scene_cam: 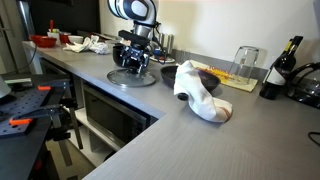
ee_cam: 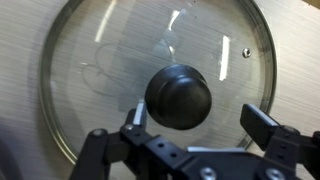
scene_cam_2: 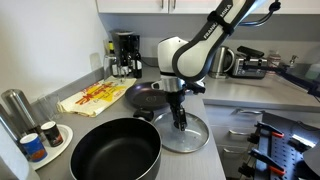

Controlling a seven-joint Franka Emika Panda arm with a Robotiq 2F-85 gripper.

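A round glass lid (scene_cam_2: 202, 142) with a metal rim lies flat on the counter, also visible in exterior view 1 (scene_cam: 118, 79). Seen from the wrist, its black knob (ee_cam: 178, 92) stands between my open fingers. My gripper is just above the lid, with one finger on each side of the knob and nothing gripped. In exterior view 2 the gripper (scene_cam_2: 181, 122) points down over the lid. Whether the fingers touch the knob or glass, I cannot tell.
A large black pot (scene_cam_2: 116, 150) stands close beside the lid. Behind is a dark pan (scene_cam_2: 147, 97), with a white cloth (scene_cam: 203, 98) near it in exterior view 1. Cans and bottles line the back. The counter's near stretch (scene_cam: 190, 145) is bare.
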